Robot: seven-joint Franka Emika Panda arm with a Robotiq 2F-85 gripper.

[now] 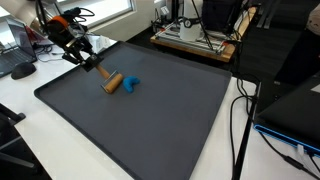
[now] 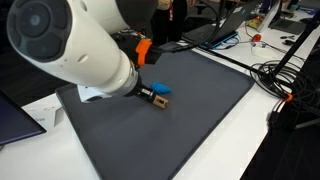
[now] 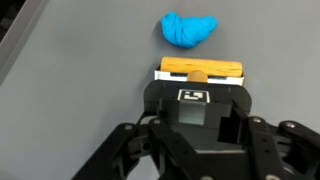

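A wooden tool with a short handle and a crosswise head with a white strip, perhaps a brush, has its head [image 1: 113, 83] at the dark board's surface. In the wrist view, the wooden head [image 3: 201, 65] lies across, just ahead of my gripper. My gripper is shut on the handle [image 1: 102, 74], which tilts from the fingers down to the head. Beyond the head lies a crumpled blue piece [image 3: 187, 29], probably cloth, apart from it. The exterior views also show the blue piece [image 1: 131, 84] close beside the head. Most of the grip is hidden.
The dark board [image 1: 165, 125] is otherwise bare, with wide free room on its near and right parts. Black cables [image 2: 275, 75] run along one side. A white stand with a wooden base [image 1: 197, 36] is at the back.
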